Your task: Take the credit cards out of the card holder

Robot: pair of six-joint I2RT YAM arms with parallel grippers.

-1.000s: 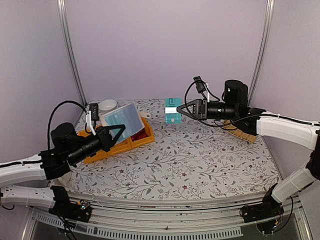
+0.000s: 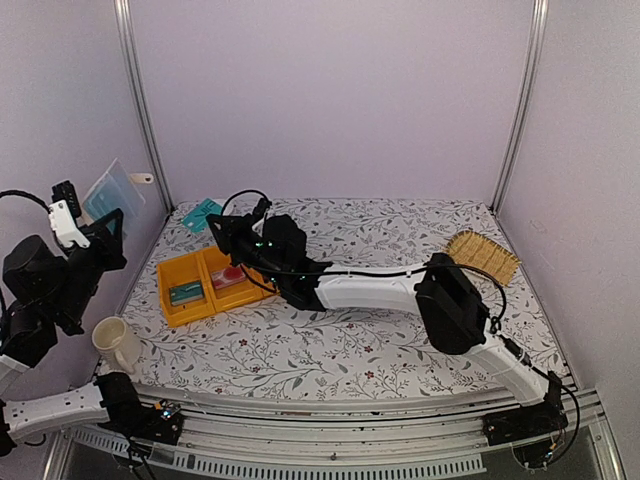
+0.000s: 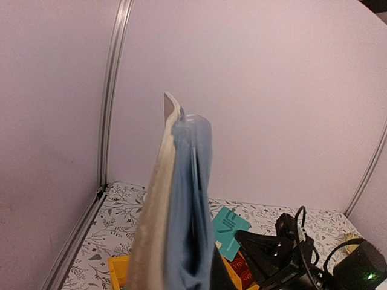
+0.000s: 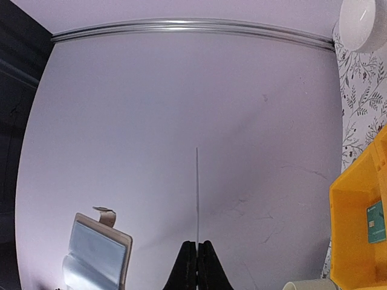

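Note:
The translucent pale-blue card holder [image 2: 113, 192] with a cream edge is raised at the left wall; my left gripper [image 2: 112, 226] is shut on it. It fills the middle of the left wrist view, its cover seen nearly edge-on. A teal card [image 2: 200, 214] is pinched in my right gripper [image 2: 214, 222], above the back of the tray and well apart from the holder. In the right wrist view that card [image 4: 197, 193] is edge-on, a thin upright line between the shut fingertips. Whether cards are still inside the holder, I cannot tell.
An orange compartment tray [image 2: 163, 285] holds green cards [image 2: 186, 293] at left and a pink-red stack [image 2: 227, 277] in the middle. My right arm covers its right end. A mug [image 2: 117, 343] stands front left, a woven mat [image 2: 482, 255] at right. Front centre is clear.
Both arms have swung left, the left one carrying the holder away from the tray to the wall. The right one brought the teal card from mid-table to the tray's back edge.

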